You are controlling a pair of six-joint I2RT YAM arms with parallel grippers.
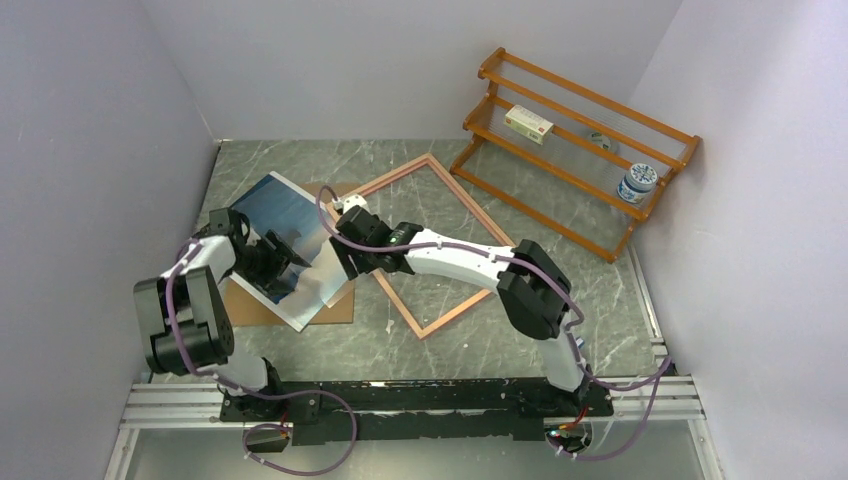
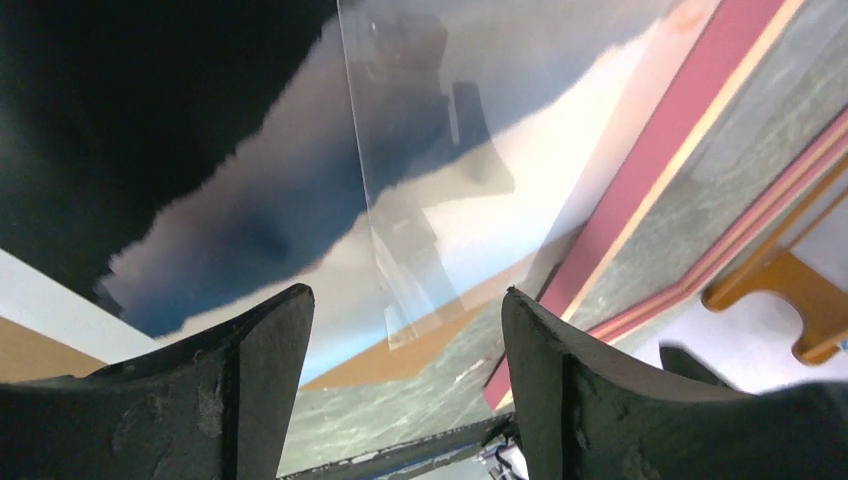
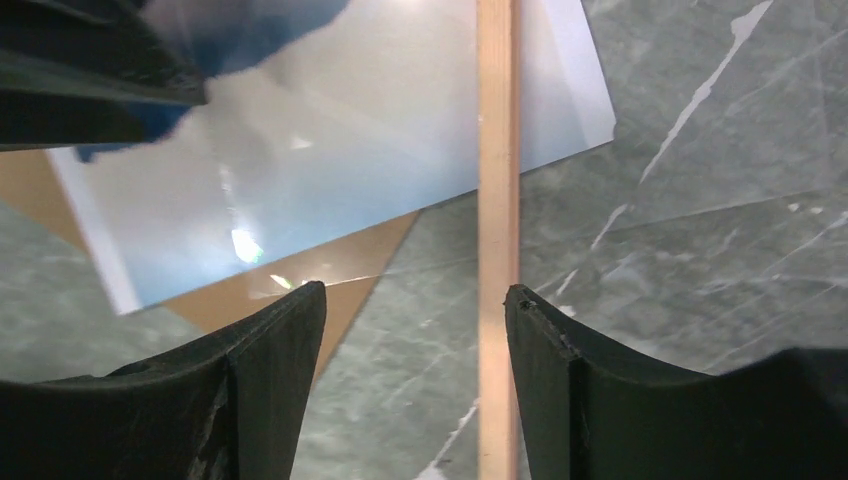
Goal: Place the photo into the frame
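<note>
The photo (image 1: 283, 197), a sheet with dark blue shapes and a white border, lies at the left of the table. The wooden frame (image 1: 472, 199) lies to its right; in the right wrist view one frame bar (image 3: 498, 200) crosses over the photo's edge. A clear sheet (image 2: 385, 270) shows over the photo in the left wrist view. My left gripper hangs open above the photo, nothing between its fingers. Near the frame's left side, my right gripper is open too, with the bar passing close by its right finger in view. The right arm hides part of the frame.
A brown board (image 1: 338, 312) extends out from under the photo. At the back right stands a wooden rack (image 1: 560, 215) holding a small box (image 1: 528, 124) and a blue-and-white tub (image 1: 637, 183). The grey tabletop (image 1: 320, 355) is bare at the front.
</note>
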